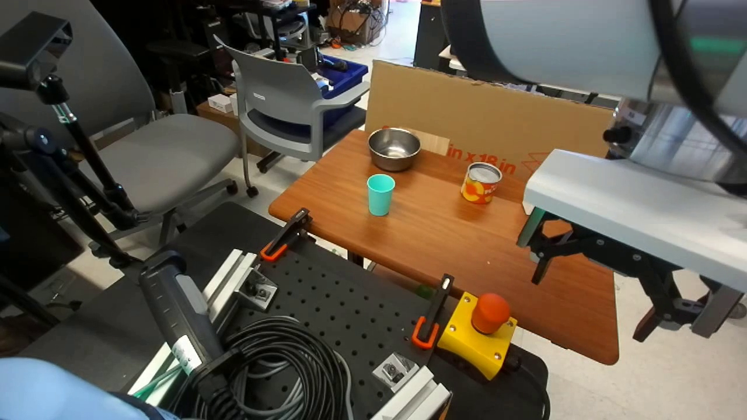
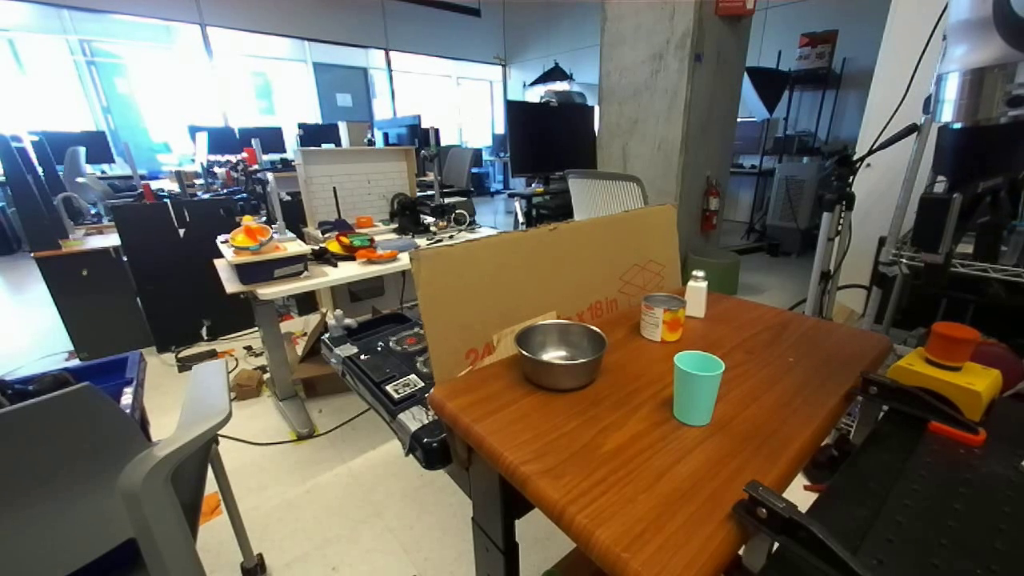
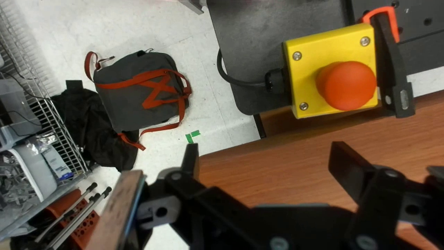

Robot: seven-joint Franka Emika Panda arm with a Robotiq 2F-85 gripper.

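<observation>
My gripper [image 1: 590, 302] hangs over the right end of the table in exterior view 1. In the wrist view its fingertips [image 3: 191, 160] stand wide apart with nothing between them, so it is open. A teal cup [image 1: 380, 195] stands upright near the table's left front. Behind it sits a steel bowl [image 1: 394, 149]. An opened-looking can with an orange and yellow label [image 1: 480, 183] is farther right. The white shaker [image 2: 697, 294] with a silver top shows beside the can in exterior view 2; my arm covers nearly all of it in exterior view 1.
A cardboard sheet [image 1: 420, 98] walls off the table's back. A yellow box with a red button [image 1: 479, 336] and black clamps [image 1: 433, 311] line the near edge, with the emergency-stop cable at its side. The wooden table [image 1: 448, 245] is otherwise bare across its front and middle.
</observation>
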